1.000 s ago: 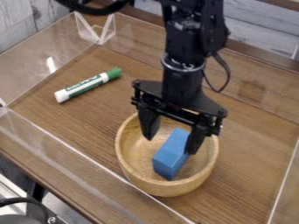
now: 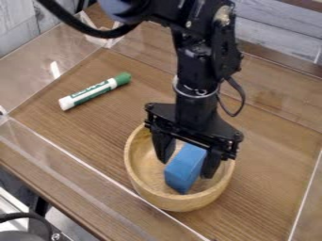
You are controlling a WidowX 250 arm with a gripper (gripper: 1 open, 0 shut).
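Observation:
A blue block (image 2: 185, 169) lies in a round tan bowl (image 2: 142, 181) at the middle right of the table. My black gripper (image 2: 187, 151) is down over the bowl, open, its fingers on either side of the block's upper end. Whether they touch it is not clear.
A green and white marker (image 2: 94, 91) lies on the wooden table (image 2: 75, 146) at the upper left, where the surface is otherwise clear. A cable runs at the lower left edge, and a pale wall stands behind.
Compared with about a second ago, my gripper has come lower over the bowl, to the block's upper end. The bowl and block look nearly in the same place.

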